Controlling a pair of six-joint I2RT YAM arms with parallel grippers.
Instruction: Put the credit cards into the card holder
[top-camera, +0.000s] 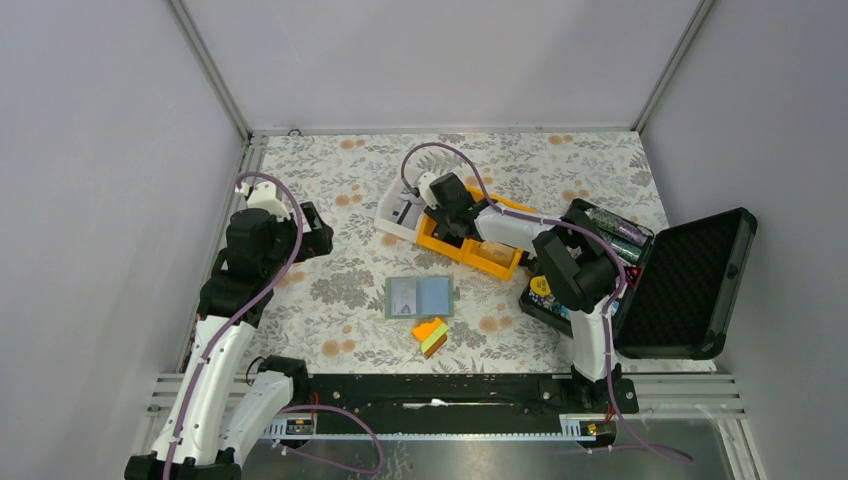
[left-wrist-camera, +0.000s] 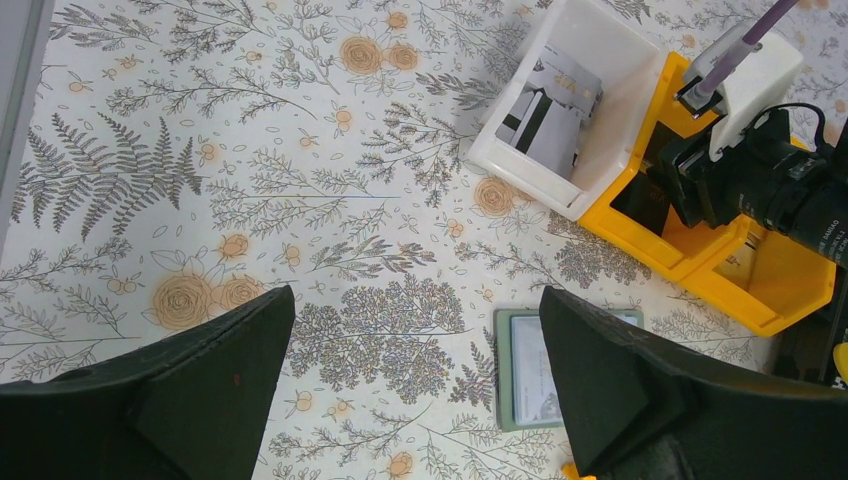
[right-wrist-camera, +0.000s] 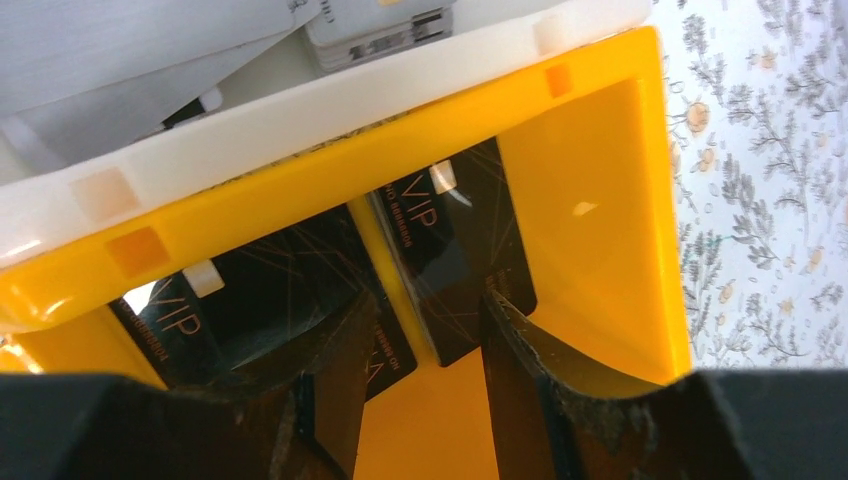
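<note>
Black VIP cards lie in the yellow bin, with my right gripper low over them, its fingers part open and nothing visible held. Silver and grey cards lie in the white bin alongside. A clear card holder with pale pages lies at the front middle of the table. My left gripper hangs open and empty over the table's left side.
An open black case full of items occupies the right. Small orange, green and brown pieces lie below the holder. The left middle of the table is clear.
</note>
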